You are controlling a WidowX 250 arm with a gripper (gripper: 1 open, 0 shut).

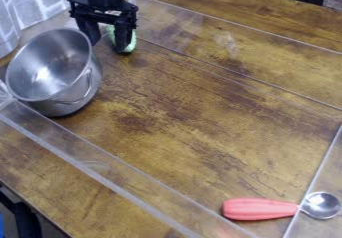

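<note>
My black gripper [104, 20] hangs at the top left, just above and behind a large steel pot [54, 77]. A green object [126, 40] lies at or between its fingers, partly hidden by them; I cannot tell whether the fingers grip it. The pot stands at the left side of the wooden surface, its inside empty where visible.
A spoon or scoop with a red handle [261, 208] lies at the bottom right. The middle and upper right of the wooden surface [214, 102] are clear. Transparent edges or panels run along the left, bottom and right.
</note>
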